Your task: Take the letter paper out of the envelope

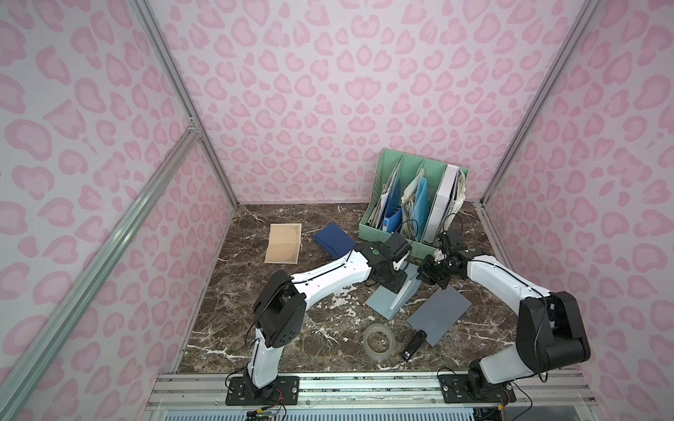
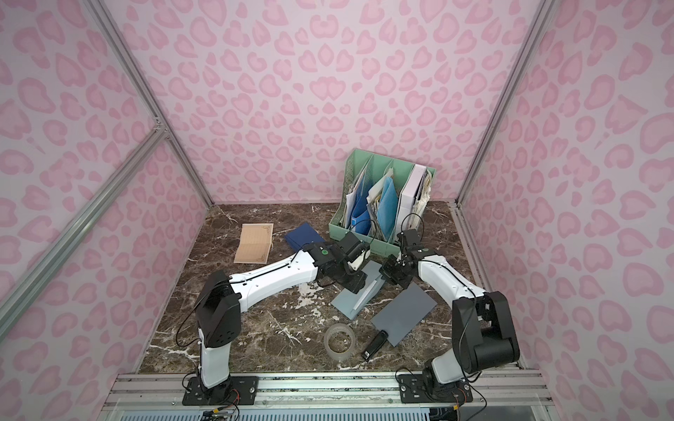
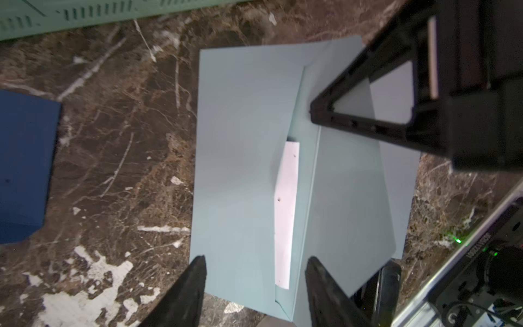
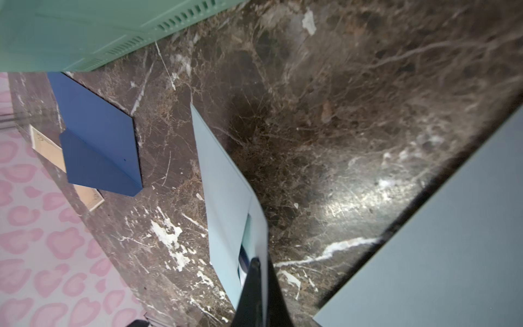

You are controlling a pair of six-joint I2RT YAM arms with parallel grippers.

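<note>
A light grey-blue envelope (image 3: pixel 234 174) lies in front of the file organiser, its flap partly raised, with a strip of white paper (image 3: pixel 283 212) showing in the opening. My right gripper is shut on the flap's edge, as both wrist views show. My left gripper stands open over the envelope, its fingers on either side of the opening in the left wrist view, with nothing visible between them.
A green file organiser (image 1: pixel 375 231) stands behind. A blue folder (image 1: pixel 330 242) and a tan board (image 1: pixel 283 243) lie left. A grey board (image 1: pixel 442 312), black tool (image 1: pixel 414 345) and tape roll (image 1: pixel 379 335) lie in front.
</note>
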